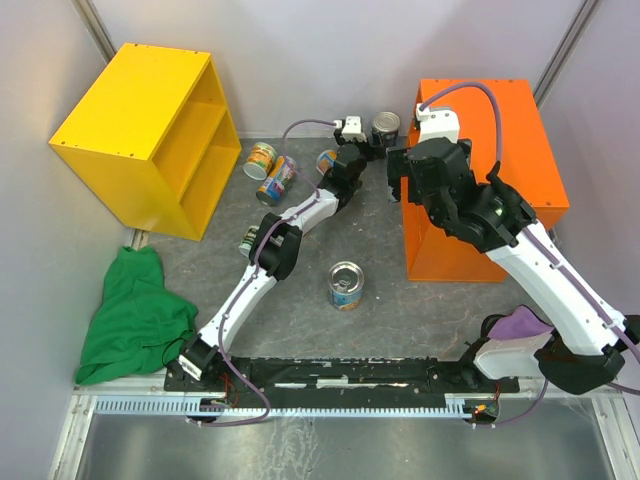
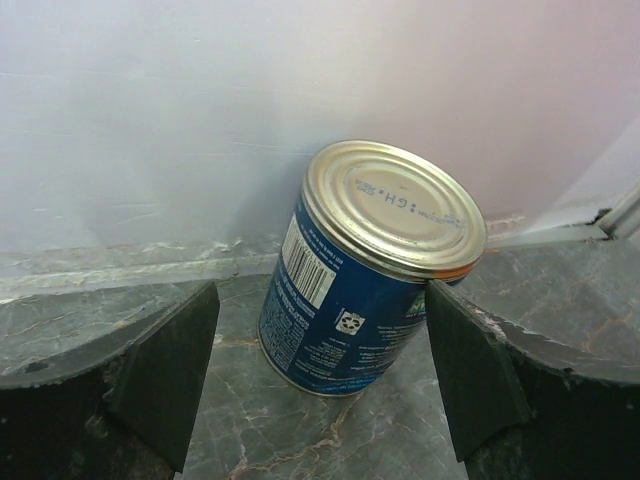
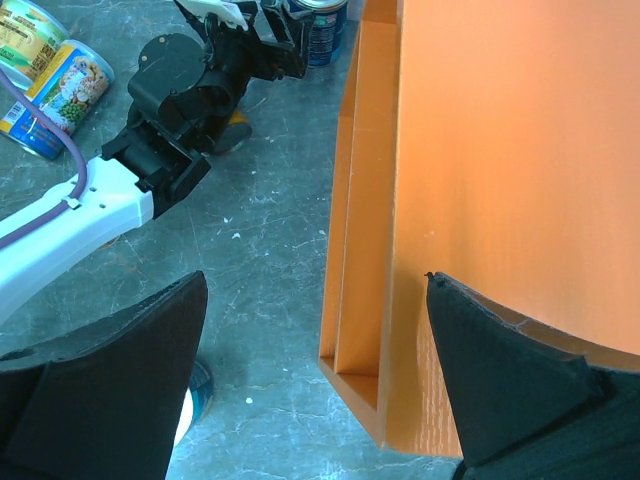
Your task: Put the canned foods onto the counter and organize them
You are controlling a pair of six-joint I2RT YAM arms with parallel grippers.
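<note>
A blue can with a silver lid [image 2: 365, 270] stands upright by the back wall, in front of my left gripper. The fingers are parted and bare floor shows between them, the can lying beyond the fingertips. From above, that can [image 1: 386, 123] is just right of the left gripper [image 1: 375, 147]. My right gripper is open and empty, high over the left edge of the orange shelf [image 3: 480, 200]. One can [image 1: 346, 285] stands alone mid-floor. Several others, among them a tipped blue-and-yellow can [image 1: 277, 181] and a green-labelled can [image 1: 260, 160], sit at the back left.
A yellow shelf [image 1: 130, 110] occupies the back left, its open side facing right. Green cloth [image 1: 140, 315] lies at the front left. Between the lone can and the orange shelf the grey floor [image 1: 385, 240] is clear.
</note>
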